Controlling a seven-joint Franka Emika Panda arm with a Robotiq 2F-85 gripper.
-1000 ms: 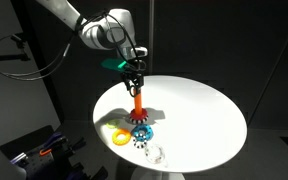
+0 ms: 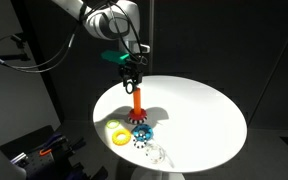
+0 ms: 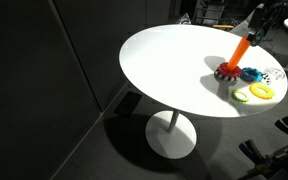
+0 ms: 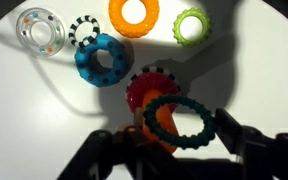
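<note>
My gripper is shut on a dark teal ring (image 4: 184, 142), which sits between the two fingers in the wrist view. Through and beside that ring shows an orange peg (image 2: 137, 101), upright on the table with a red, white-dotted ring (image 2: 137, 116) around its base. In exterior view 1 the held ring appears as a small dark loop close to the peg's top, slightly to its left. Whether the two touch cannot be made out. Exterior view 2 shows only part of the arm above the peg (image 3: 240, 49).
Loose rings lie near the peg on the white round table (image 2: 199, 110): yellow-orange (image 4: 134, 31), green (image 4: 193, 42), blue (image 4: 85, 62), black-and-white, and clear (image 4: 41, 51). Much of the tabletop away from them is bare.
The arm's wrist has turned and shifted slightly, its green-lit part now a little higher in view. The held ring stays near the peg's top; the peg and loose rings look unmoved.
</note>
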